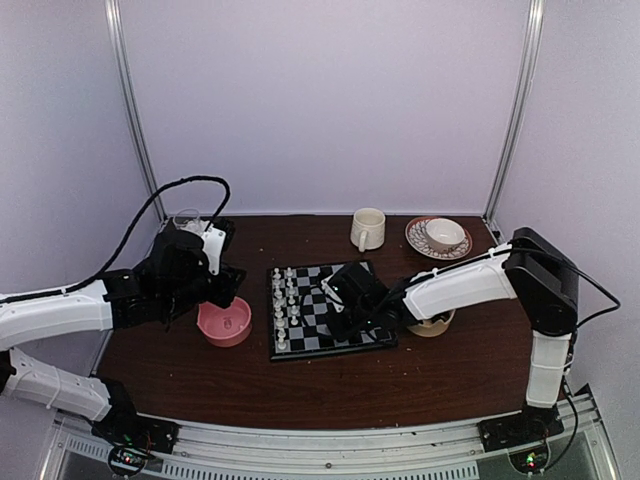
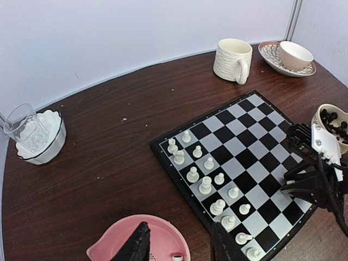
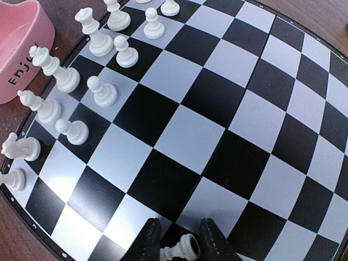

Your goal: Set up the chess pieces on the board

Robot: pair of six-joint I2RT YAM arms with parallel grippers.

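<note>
The chessboard has white pieces standing along its left side, among them a white king and pawns. My right gripper is low over the board, its fingers apart around a white piece that lies tilted between or just below them; whether it grips it I cannot tell. My left gripper hangs with fingers apart above the pink bowl, which holds a small white piece.
A cream bowl of black pieces is right of the board. A mug, a plate with a bowl, and a glass in a white dish stand farther back. The front table is clear.
</note>
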